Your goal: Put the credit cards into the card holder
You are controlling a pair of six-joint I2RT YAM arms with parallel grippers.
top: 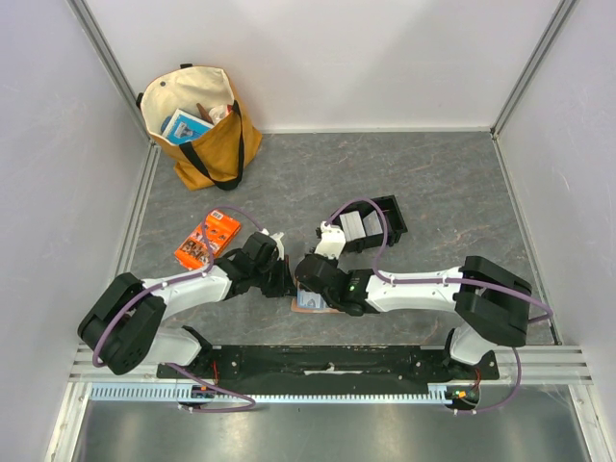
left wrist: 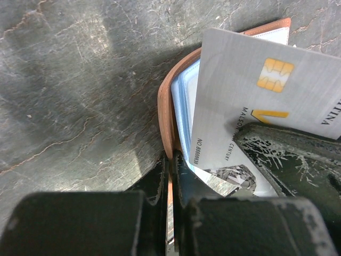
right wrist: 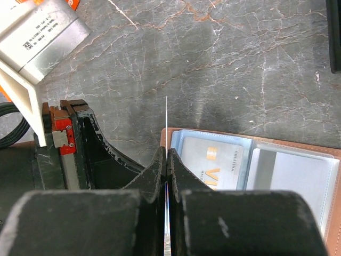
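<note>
The brown card holder [right wrist: 314, 150] lies open on the table, its clear sleeves facing up. A silver card [right wrist: 213, 161] shows inside one blue-edged sleeve in the right wrist view. My left gripper is shut on the holder's brown edge at its left end. My right gripper is shut on a grey credit card [left wrist: 221, 85], seen edge-on as a thin line in its own view. In the left wrist view that card stands over the blue-edged sleeve [left wrist: 184, 101], overlapping it; whether its edge is inside the sleeve I cannot tell.
Behind the holder stands a black compartmented tray [top: 390, 217] with white cards inside. An orange box [top: 207, 239] lies to the left, and a yellow bag [top: 226, 149] sits at the back left. Bare table spreads on the right.
</note>
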